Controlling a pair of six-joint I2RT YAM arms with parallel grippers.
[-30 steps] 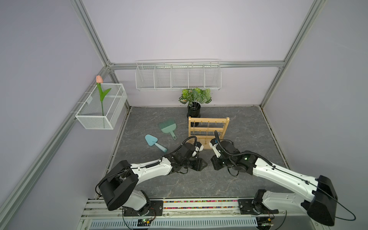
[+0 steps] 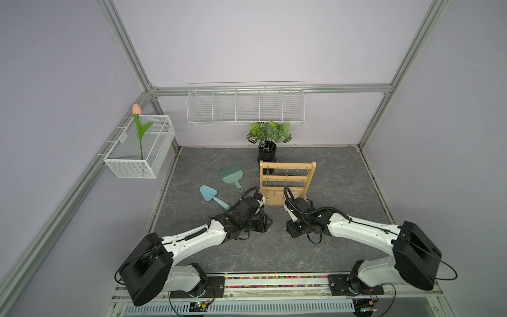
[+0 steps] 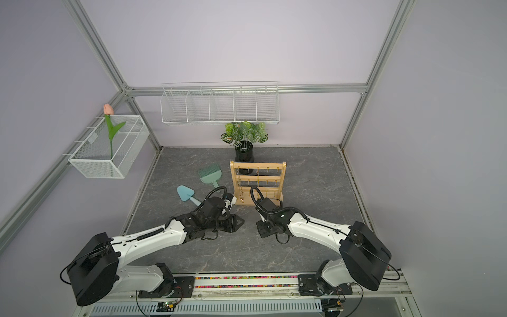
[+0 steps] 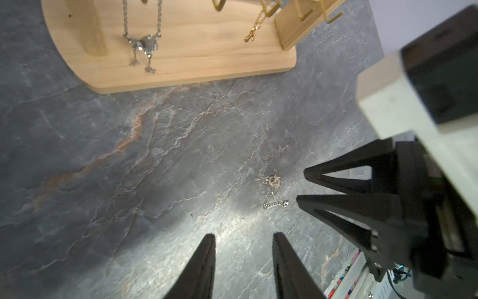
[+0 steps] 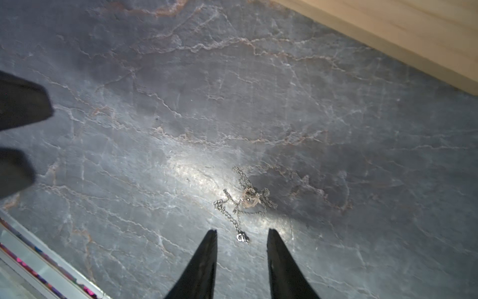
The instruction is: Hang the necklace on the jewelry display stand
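A thin silver necklace [image 5: 250,197] lies bunched on the grey table in the right wrist view, with a small pinkish pendant in its middle. My right gripper is open above it, its fingertips on either side of the chain's lower end; nothing is held. In the left wrist view the same necklace [image 4: 273,181] lies just off the right gripper's fingertips. My left gripper stands open and empty over bare table, left of the necklace. The wooden display stand [image 2: 287,164] is behind both grippers, with hooks and some chains hanging on it.
A silver necklace [image 4: 148,44] and a gold chain [image 4: 256,25] hang at the stand. Left of it lie a blue trowel [image 2: 209,192] and a green dustpan [image 2: 231,174]. A potted plant [image 2: 267,150] stands behind. The front table is clear.
My left arm has shifted to the left, away from the right one. The right arm has moved left and its elbow has drawn in.
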